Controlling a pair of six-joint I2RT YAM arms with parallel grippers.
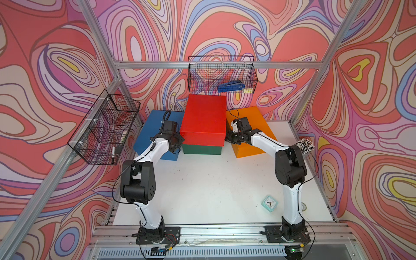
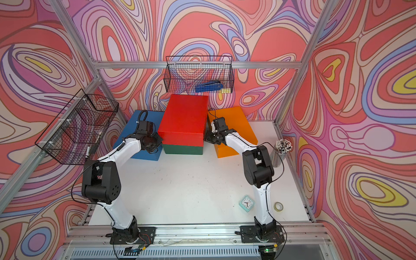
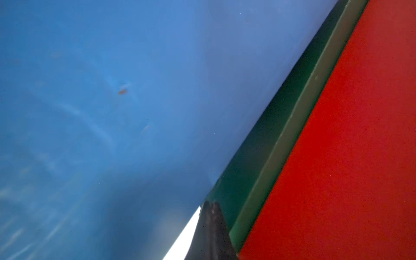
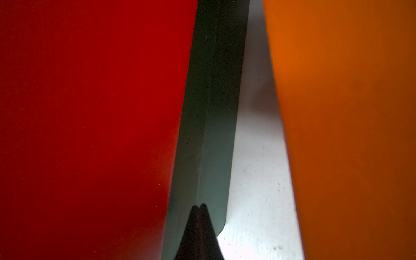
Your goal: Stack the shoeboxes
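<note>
At the back middle of the table, a red shoebox (image 1: pixel 204 113) rests on top of a green shoebox (image 1: pixel 202 149). To their left lies a blue shoebox (image 1: pixel 149 130), to their right an orange one (image 1: pixel 255 125). My left gripper is shut, its tips close by the stack's left side, over the gap between blue and green. On the other side my right gripper, also shut, has its tips against or just beside the stack's right side; contact cannot be judged. Nothing shows between either pair of fingers.
A teal clock (image 2: pixel 246 203) and a tape roll (image 2: pixel 278 206) lie at the front right. Wire baskets hang on the back (image 1: pixel 223 78) and at the left (image 1: pixel 104 127). The table's front middle (image 1: pixel 203 186) is bare.
</note>
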